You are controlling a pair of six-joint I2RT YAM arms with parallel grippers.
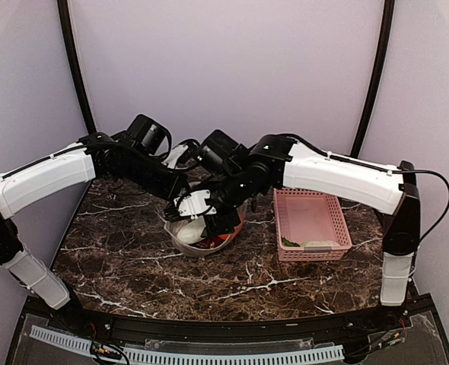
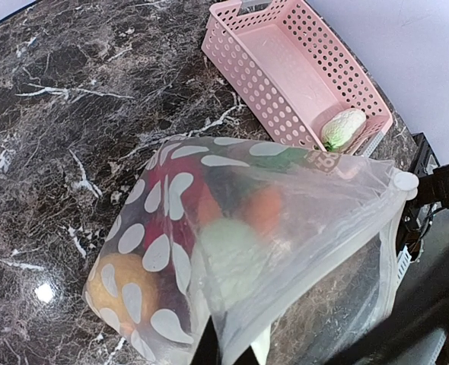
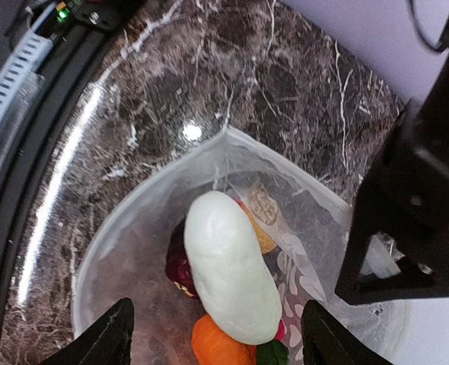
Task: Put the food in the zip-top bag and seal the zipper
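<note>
The clear zip top bag [image 2: 180, 194], printed with white spots, stands open with colourful food inside. My left gripper is shut on its rim. Inside, a white oblong food [image 3: 228, 266] lies on other pieces, among them an orange one [image 3: 213, 342] and a dark red one [image 3: 180, 266]. Above the bag's mouth, my right gripper is open, its fingers apart and the white food below them. From the top, both grippers crowd over the bag and hide part of it.
The pink basket [image 1: 313, 257] sits to the right of the bag. One pale green-tipped cabbage-like food [image 2: 343, 128] lies in it near one end. Bare marble tabletop [image 1: 118, 258] extends in front of and left of the bag.
</note>
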